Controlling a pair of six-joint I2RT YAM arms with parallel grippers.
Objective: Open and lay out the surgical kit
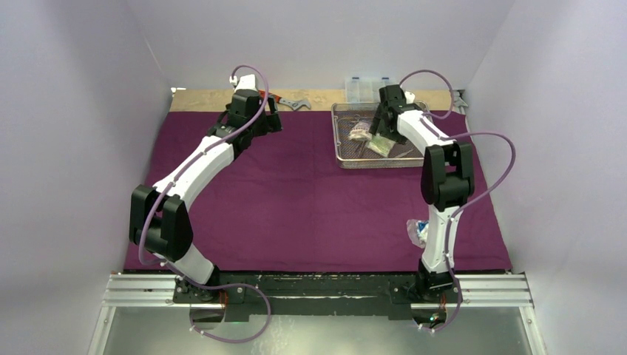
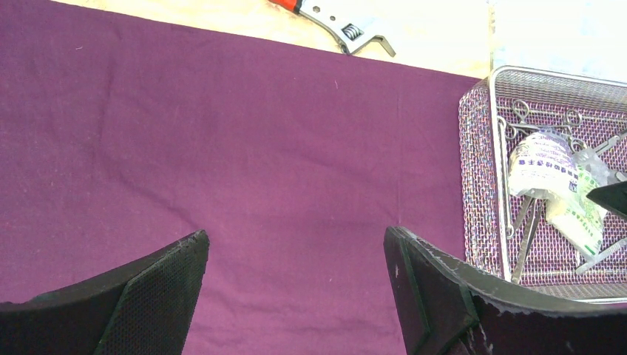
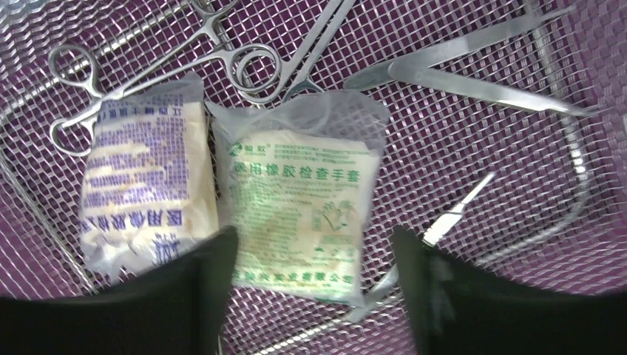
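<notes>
The wire mesh tray (image 1: 344,159) sits at the back right of the purple cloth. In it lie a purple-printed glove packet (image 3: 140,177), a green-printed glove packet (image 3: 296,207), looped-handle instruments (image 3: 74,126), tweezers (image 3: 480,92) and a thin steel tool (image 3: 451,218). My right gripper is over the green packet, fingers apart and blurred, with the packet visible between them. My left gripper stands open over bare cloth to the left of the tray, nothing between its fingers.
An adjustable wrench (image 1: 296,103) and a clear plastic box (image 1: 361,89) lie on the wooden strip behind the cloth. A small bag (image 1: 415,233) lies at front right, beside the right arm. The cloth's middle and left are clear.
</notes>
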